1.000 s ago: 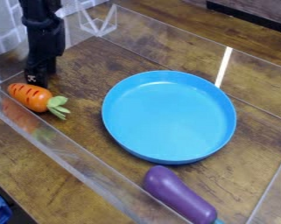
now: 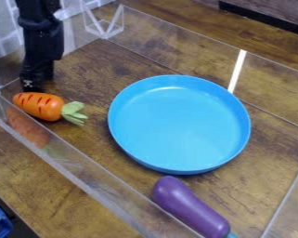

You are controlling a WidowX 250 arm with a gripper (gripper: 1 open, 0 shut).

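Observation:
A black gripper [image 2: 37, 74] reaches down at the upper left, inside a clear-walled bin, just behind an orange toy carrot [image 2: 42, 108] with dark stripes and green leaves. Its fingertips are dark and partly hidden by the carrot and the wall, and nothing is seen held in them. The carrot lies on the wooden floor, left of a blue round plate [image 2: 178, 91].
A purple toy eggplant [image 2: 188, 204] lies at the bottom right near the clear front wall [image 2: 77, 169]. Bare wood lies above the plate and between carrot and plate. A small blue object sits at the lower-left corner outside.
The carrot has shifted slightly to the right and its leaves now point more toward the right. The gripper stays at about the same place.

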